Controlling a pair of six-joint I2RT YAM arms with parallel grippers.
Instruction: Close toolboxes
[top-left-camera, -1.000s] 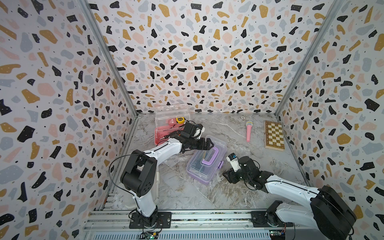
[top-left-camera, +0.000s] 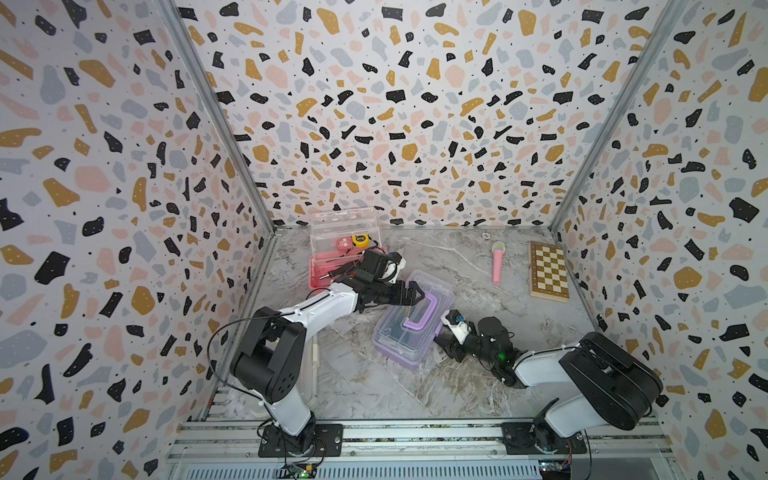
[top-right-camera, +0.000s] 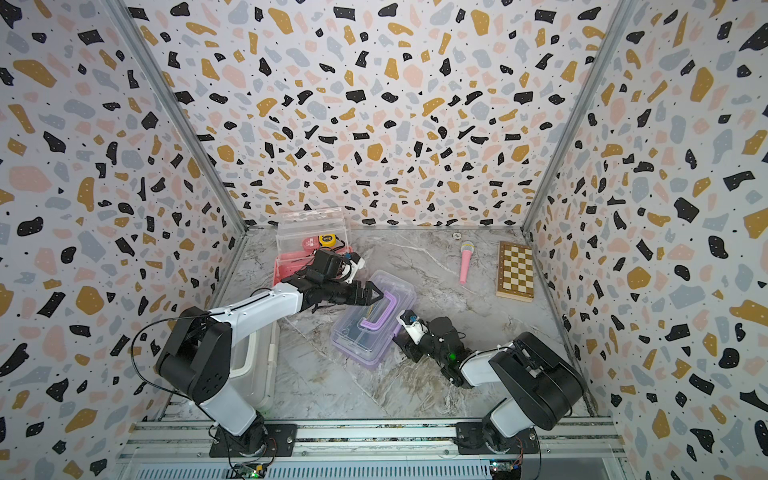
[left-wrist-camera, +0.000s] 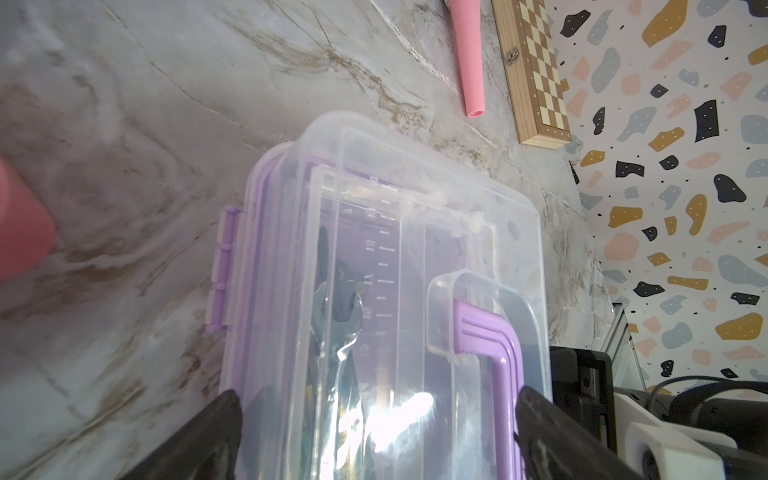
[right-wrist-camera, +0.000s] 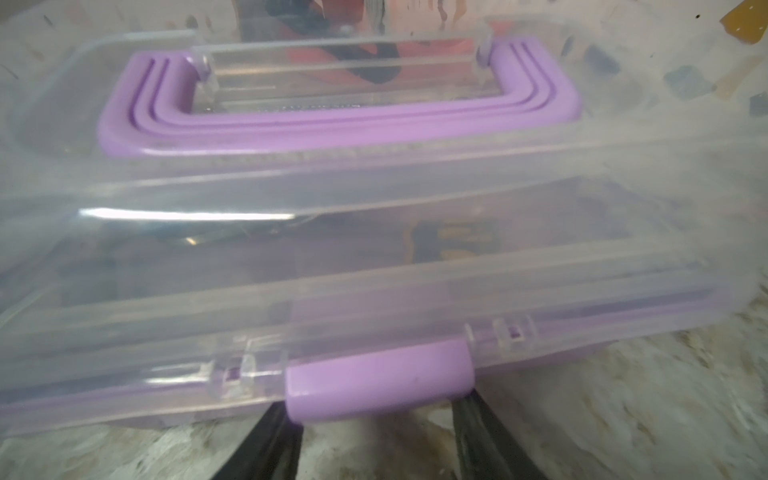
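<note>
A purple toolbox (top-left-camera: 404, 344) with a clear lid (left-wrist-camera: 384, 264) over it sits mid-table, tools showing through the lid. Its purple handle (right-wrist-camera: 344, 124) is on top. The front latch (right-wrist-camera: 380, 380) sticks outward from the lid's edge. My right gripper is open, its fingertips just under the latch's two ends. Above the lid, my left gripper stands open, its fingers spread wide with nothing held. A pink toolbox (top-right-camera: 288, 265) at the back left has its clear lid (top-left-camera: 344, 226) raised; my left arm partly covers it.
A pink microphone (top-left-camera: 497, 264) and a wooden chessboard (top-left-camera: 549, 270) lie at the back right. A clear container (top-right-camera: 256, 360) stands under the left arm. Free table lies between the purple toolbox and the microphone.
My right gripper has moved left, up to the purple toolbox's latch side. The left gripper has shifted only slightly. Both toolboxes look unmoved.
</note>
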